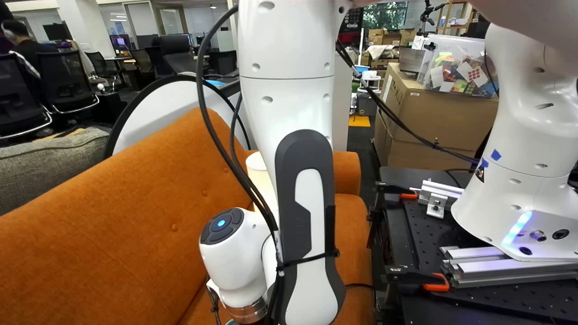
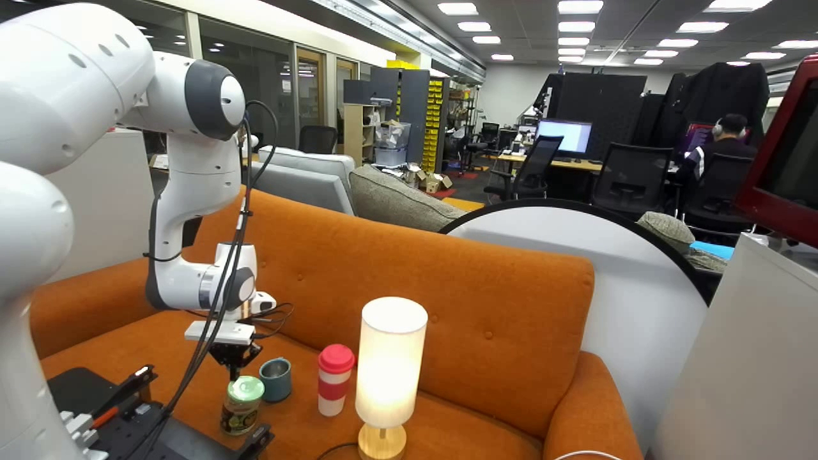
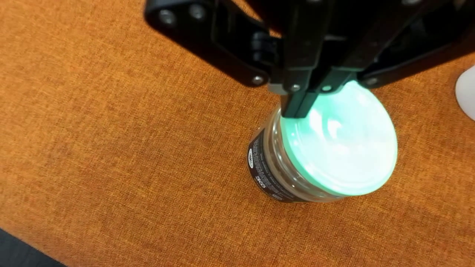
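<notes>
In the wrist view my gripper is shut, its two fingertips pressed together with nothing between them. Below and beside it is a clear jar (image 3: 285, 175) with a dark label and a pale green lid (image 3: 347, 147), upright on the orange couch (image 3: 133, 147). The fingertips overlap the lid's edge in this view; whether they touch it I cannot tell. From exterior view 2, the gripper (image 2: 234, 378) points down at the back edge of the jar's lid (image 2: 246, 388). Exterior view 1 does not show the fingers.
Close beside the jar stands a blue-grey mug (image 2: 276, 379), then a white cup with red lid and band (image 2: 335, 379) and a lit lamp (image 2: 391, 360). The couch backrest (image 2: 460, 306) rises behind. A black table (image 1: 487, 292) with clamps borders the couch front.
</notes>
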